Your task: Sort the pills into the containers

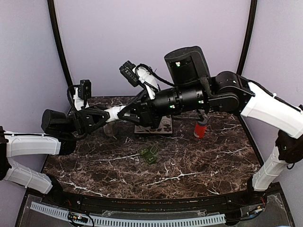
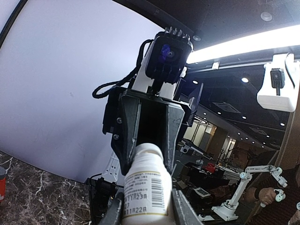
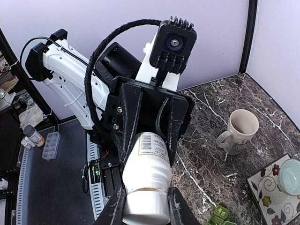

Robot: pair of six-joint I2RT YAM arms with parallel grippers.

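Observation:
A white bottle (image 1: 113, 112) is held in the air, on its side, between my two grippers. On its capped end, my right gripper is shut, with the white cap (image 3: 146, 206) between its fingers. From the other side, my left gripper has its fingers on both sides of the labelled body; whether they grip it or stand slightly apart cannot be made out. The cap is on the bottle in the right wrist view. Below on the table lies a green pill box (image 1: 149, 154), its lids apparently raised. No loose pills are visible.
A patterned tray (image 1: 161, 128) lies behind the grippers, with a pale green dish (image 3: 289, 177) on it. Near it stands a beige mug (image 3: 240, 129). A red bottle (image 1: 200, 128) is at the right. The table's front is clear.

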